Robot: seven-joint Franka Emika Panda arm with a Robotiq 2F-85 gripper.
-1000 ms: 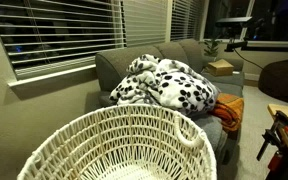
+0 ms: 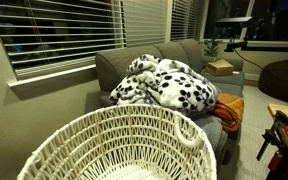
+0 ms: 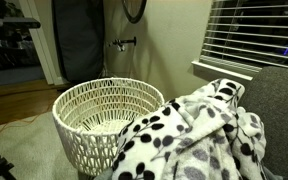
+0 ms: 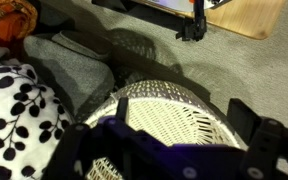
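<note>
A white woven basket (image 2: pixel 124 130) fills the front of exterior view 1; the part of its inside that shows looks empty. In exterior view 2 the same basket (image 3: pixel 104 95) stands on the floor beside the blanket. The white blanket (image 2: pixel 169 85) with black spots lies bunched on the grey couch. From the wrist view, my gripper is over the basket (image 4: pixel 174 122), its fingers wide apart and nothing visible between them. At the left of that view is the spotted blanket (image 4: pixel 22 120), clear of the fingers.
An orange cloth (image 2: pixel 228 110) hangs by the couch's near side, with a cardboard box (image 2: pixel 220 67) farther back. A wooden table edge (image 4: pixel 249 15) lies at the top of the wrist view. Bare carpet (image 4: pixel 219 65) separates it from the basket.
</note>
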